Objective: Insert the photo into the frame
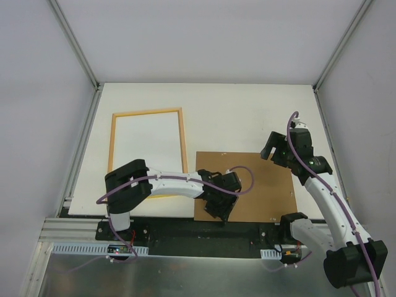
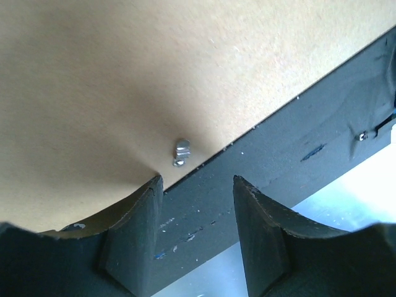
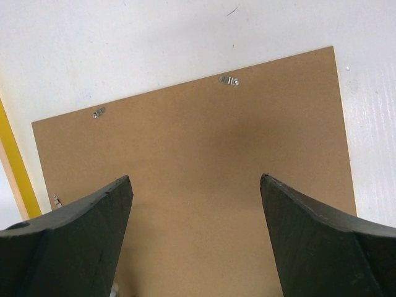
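Note:
A brown backing board [image 1: 266, 185] with small metal clips lies on the white table, beside the wooden frame [image 1: 116, 142] holding a white sheet. My left gripper is over the board's front edge, fingers apart with nothing between them, just below a metal clip [image 2: 182, 153]. My right gripper is open above the board's upper right area; two clips [image 3: 229, 80] show along the far edge in the right wrist view, with another at the left edge.
The table's back [image 1: 210, 111] is clear. A dark strip [image 1: 179, 232] runs along the front below the table's edge, with metal rails at both sides. Walls enclose the table.

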